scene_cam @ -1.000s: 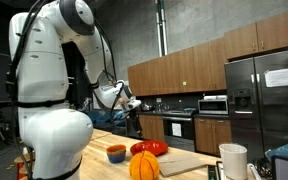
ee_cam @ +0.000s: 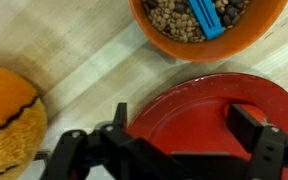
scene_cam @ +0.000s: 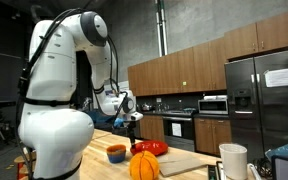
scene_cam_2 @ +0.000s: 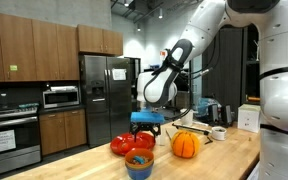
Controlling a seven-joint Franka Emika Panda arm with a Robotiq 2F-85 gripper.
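Observation:
In the wrist view my gripper is open above a red plate (ee_cam: 189,110), its two dark fingers set wide apart. A small red object (ee_cam: 246,113) rests on that plate, partly hidden by the right finger. An orange-rimmed bowl (ee_cam: 174,45) at the top holds nut-like pieces and a blue utensil (ee_cam: 206,18). From outside, the bowl (scene_cam_2: 139,171) shows a blue outer wall. At the wrist view's left edge lies an orange pumpkin-like thing (ee_cam: 9,110), also seen as a pumpkin (scene_cam_2: 186,146) on the table.
A white canister (scene_cam: 233,160) and dark items stand at the table's right in exterior view 1. A pale board (scene_cam: 184,163) lies near the pumpkin. Bare wooden tabletop (scene_cam_2: 84,165) shows left of the bowl in exterior view 2.
In exterior view 1 my arm's wrist and gripper have come lower, toward the plate and bowl. The bowl, plate and pumpkin look unmoved.

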